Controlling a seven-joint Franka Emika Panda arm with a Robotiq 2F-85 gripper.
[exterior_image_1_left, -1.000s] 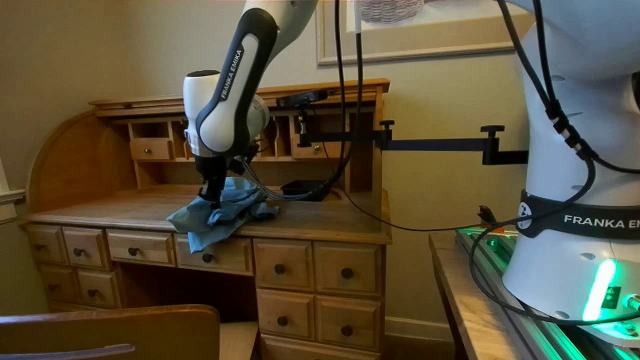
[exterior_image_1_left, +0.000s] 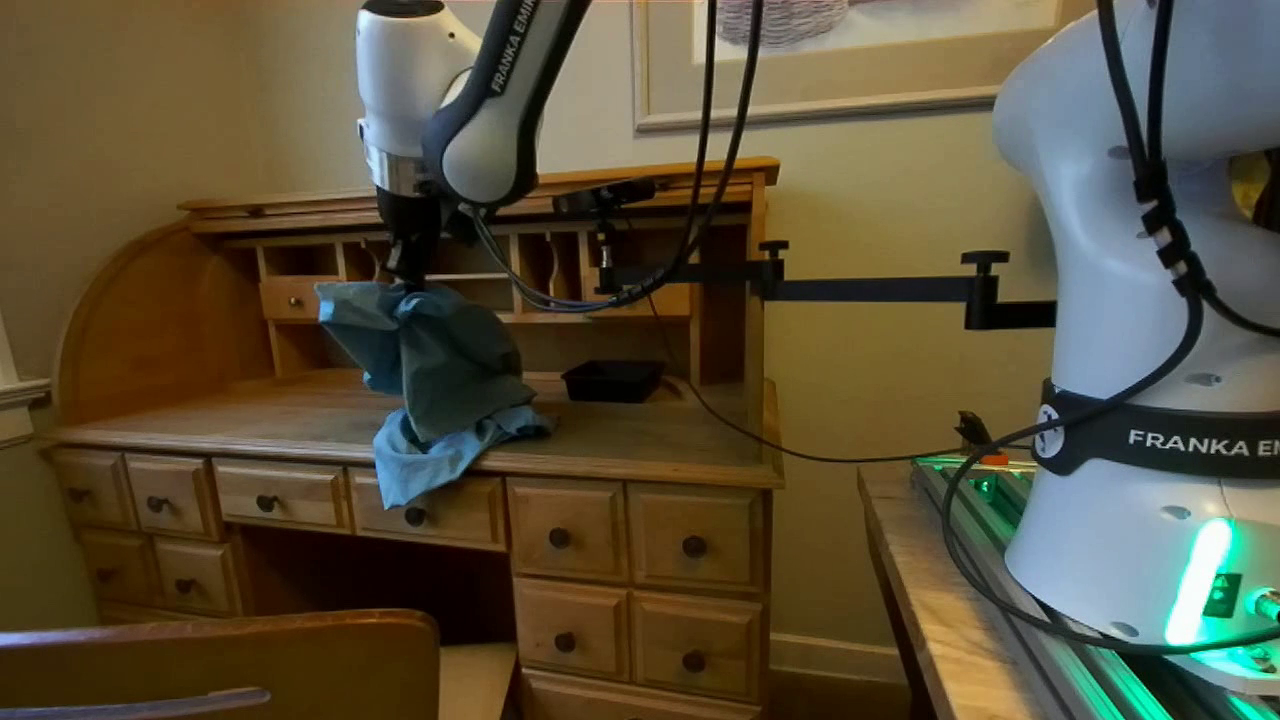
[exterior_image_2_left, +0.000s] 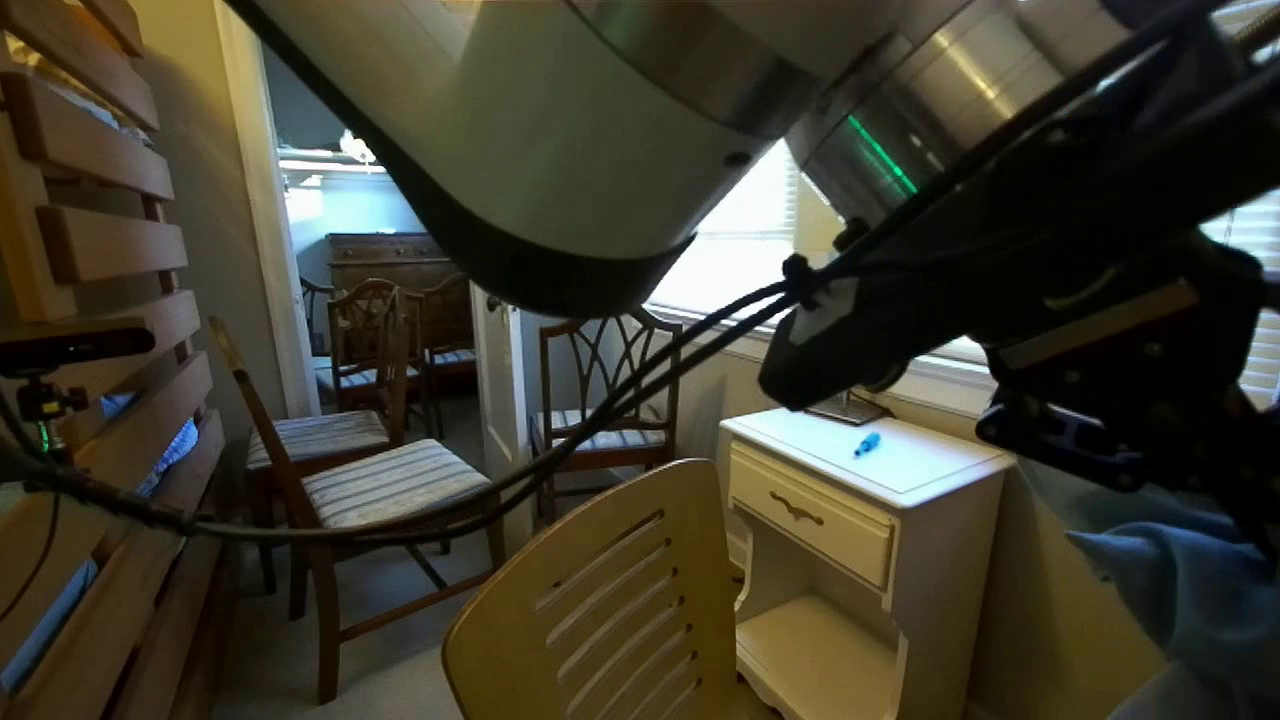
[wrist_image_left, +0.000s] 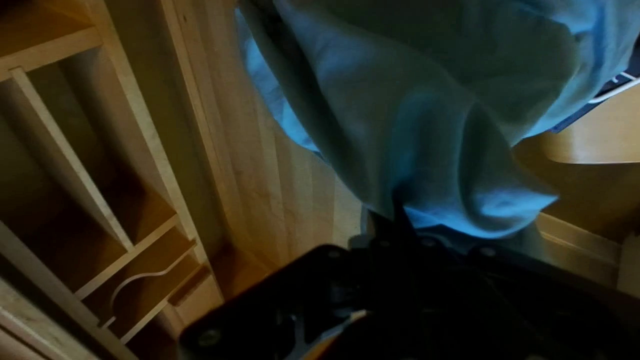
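A crumpled blue cloth (exterior_image_1_left: 456, 360) hangs from my gripper (exterior_image_1_left: 408, 283) above the wooden desk. Its lower folds still rest on the desktop, with a corner draping over the front edge in front of a drawer. In the wrist view the cloth (wrist_image_left: 414, 114) gathers at my gripper, which is shut on a pinch of it; the fingertips are dark and partly covered by fabric. Part of the cloth (exterior_image_2_left: 1188, 588) also shows at the right edge of exterior view 2, below the dark gripper body.
A black tray (exterior_image_1_left: 613, 380) sits on the desktop right of the cloth. Behind it rise the desk's cubbyholes (exterior_image_1_left: 552, 266). A camera arm (exterior_image_1_left: 876, 289) reaches in from the right. A chair back (exterior_image_1_left: 228, 660) stands in front. The desktop's left part is clear.
My gripper has risen from the desktop and shifted slightly left. The cloth, earlier heaped flat on the desk, is now drawn upward with it.
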